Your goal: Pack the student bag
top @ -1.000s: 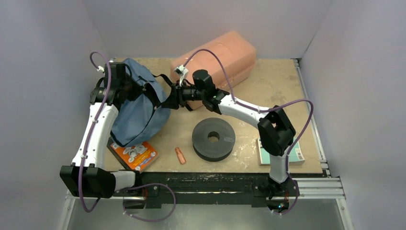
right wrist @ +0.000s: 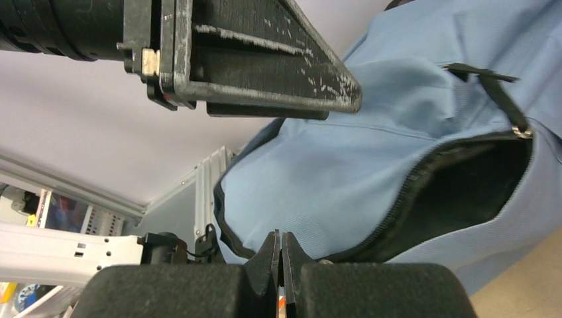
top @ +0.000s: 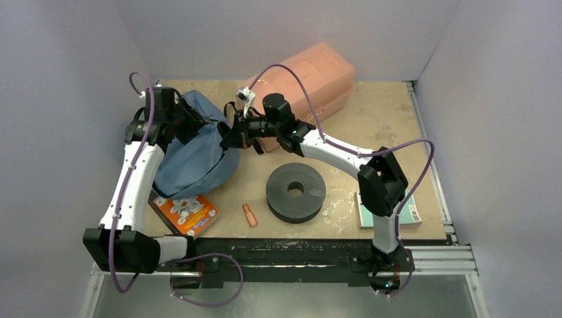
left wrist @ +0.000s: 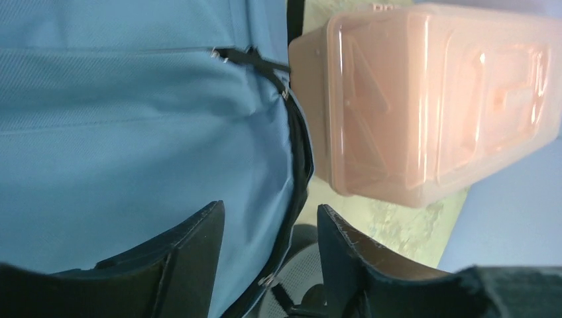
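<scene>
The blue bag (top: 199, 162) stands at the left of the table, with its black-zipped mouth partly open in the right wrist view. By the bag's upper edge my left gripper is open, its two fingers well apart. Blue cloth and the black zipper (left wrist: 298, 159) show behind the gap, not pinched. My right gripper is shut on the zipper pull at the lower end of the mouth; its fingers hide most of the pull. The metal slider (left wrist: 267, 280) shows just beside it in the left wrist view.
A pink translucent box (top: 311, 76) stands behind the right gripper. An orange book (top: 189, 215) lies partly under the bag's front. In front are a small orange-brown item (top: 249, 215) and a black ring-shaped spool (top: 281, 195). A pale green book (top: 404, 211) lies far right.
My left gripper has opened and let go of the bag's zipped edge. The right gripper has shut and edged left. The bag's top has shifted right, and its mouth looks narrower.
</scene>
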